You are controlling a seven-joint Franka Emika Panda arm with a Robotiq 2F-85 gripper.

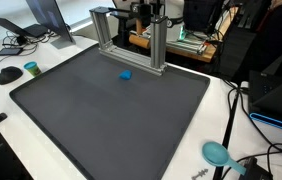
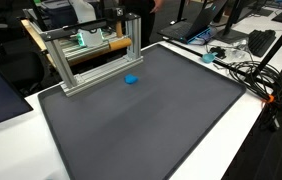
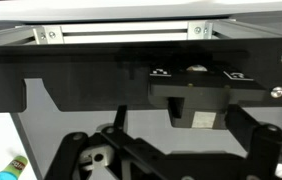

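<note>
In the wrist view my gripper is open, its two dark fingers spread wide at either side. Beyond them lies a black block (image 3: 203,95) with small white markings, set against a long black bar (image 3: 91,82). Nothing shows as clamped between the fingers. An orange cylinder (image 1: 139,42) sits at the metal frame (image 1: 159,45) at the back of the table; both exterior views show the cylinder (image 2: 119,43). On the table before the frame rests a small blue object (image 1: 125,74). The exterior views do not show the gripper clearly.
The dark tabletop (image 1: 101,115) is mostly bare. A green cup (image 1: 32,69) and a black item (image 1: 10,75) stand off its left side, near a laptop (image 1: 18,41). A turquoise spoon-shaped object (image 1: 219,155) lies at the front right, beside cables.
</note>
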